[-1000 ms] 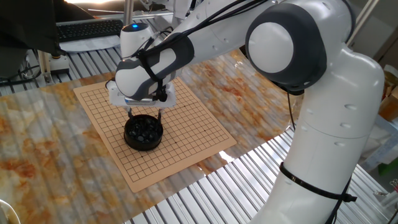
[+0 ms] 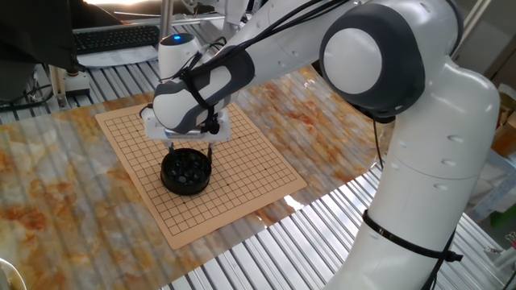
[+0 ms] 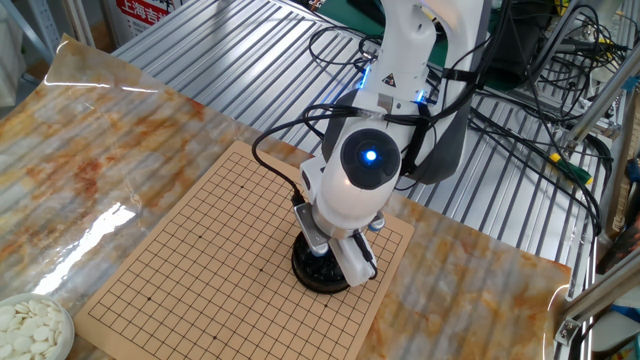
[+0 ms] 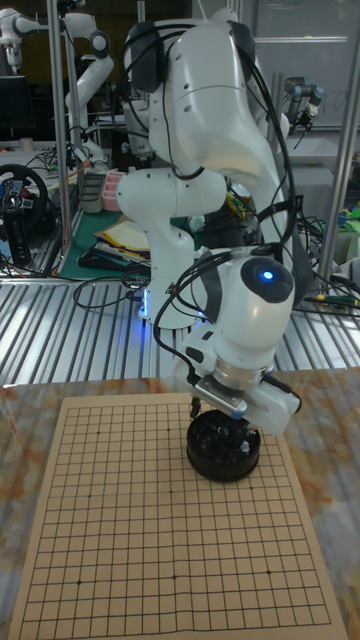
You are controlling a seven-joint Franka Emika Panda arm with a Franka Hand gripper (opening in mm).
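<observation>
A round black bowl (image 2: 186,179) full of dark, shiny pieces sits upright on a tan grid board (image 2: 250,177). My gripper (image 2: 191,150) points down at the bowl's far side, its two fingers spread wide apart. One finger (image 2: 171,148) is near the left part of the rim and the other is by the right part; I cannot tell whether either touches it. In exterior view 2 the hand covers much of the bowl (image 3: 318,275) and hides the fingertips. Exterior view 3 shows the bowl (image 4: 220,461) partly under the hand.
A white bowl of white pieces (image 3: 35,328) stands at the board's corner. The rest of the board is bare. Marbled sheet (image 2: 72,209) surrounds it, with ribbed metal table (image 2: 266,258) beyond. A keyboard (image 2: 117,38) lies at the back.
Over the last second my gripper has moved slightly down and to the right in exterior view 1. The black bowl has not moved.
</observation>
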